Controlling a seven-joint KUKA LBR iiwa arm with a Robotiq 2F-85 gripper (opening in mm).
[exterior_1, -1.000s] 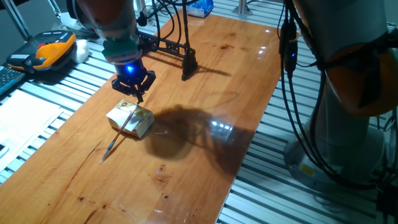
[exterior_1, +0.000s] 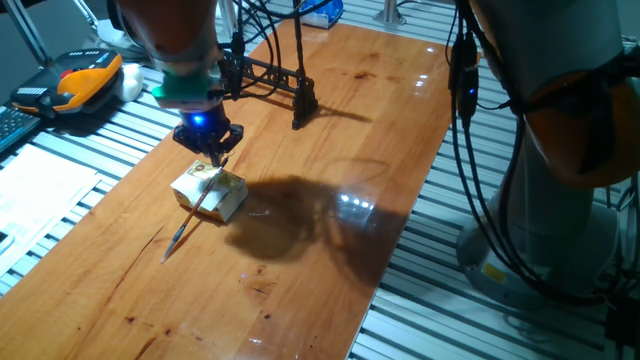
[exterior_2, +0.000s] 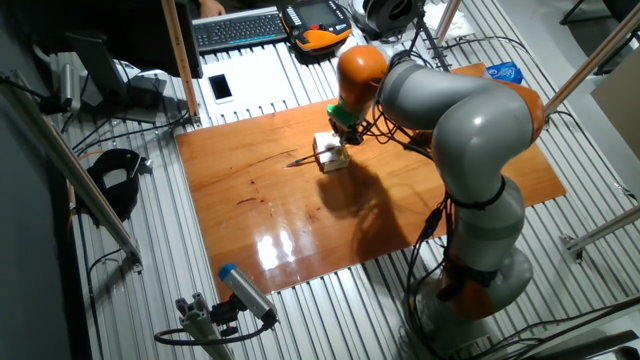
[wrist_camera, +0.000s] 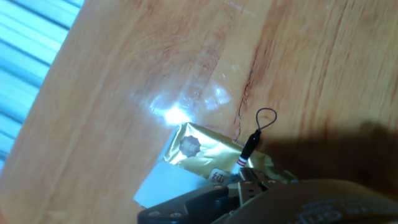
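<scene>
A thin brush (exterior_1: 180, 235) leans across the top of a small white and gold box (exterior_1: 228, 206), its tip low by the table. In the wrist view the brush's black handle end (wrist_camera: 251, 145), with a wire loop, sticks out past my fingertips. My gripper (exterior_1: 218, 159) is right over the box, fingertips drawn together around the upper part of the brush. It looks shut on the brush, though the contact itself is partly hidden. The box (wrist_camera: 205, 151) lies close under the fingers in the wrist view.
The wooden table (exterior_1: 330, 290) is mostly bare in front of and to the right of the box. A black frame (exterior_1: 303, 100) with cables stands behind the gripper. An orange and black device (exterior_1: 75, 85) and a phone (exterior_2: 220, 88) lie off the table.
My gripper has shifted slightly left and a little down over the box. The box and the brush's lower end have stayed in place.
</scene>
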